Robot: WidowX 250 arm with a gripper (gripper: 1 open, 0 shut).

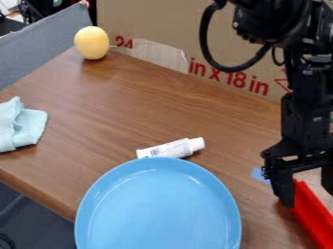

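Note:
My black gripper (303, 183) is at the right of the view, low over a red container (316, 219) at the table's right edge; its fingers stand apart, and whether anything lies between them is hard to see. A blue plate (156, 214) lies at the front middle. A white tube (169, 149) lies just behind the plate. A folded light-blue cloth (18, 126) is at the left, and a yellow egg-shaped object (92, 42) stands at the back left.
A cardboard box (182, 24) stands along the back. The middle and back of the wooden table (156, 102) are otherwise clear. A grey surface borders the table at the left.

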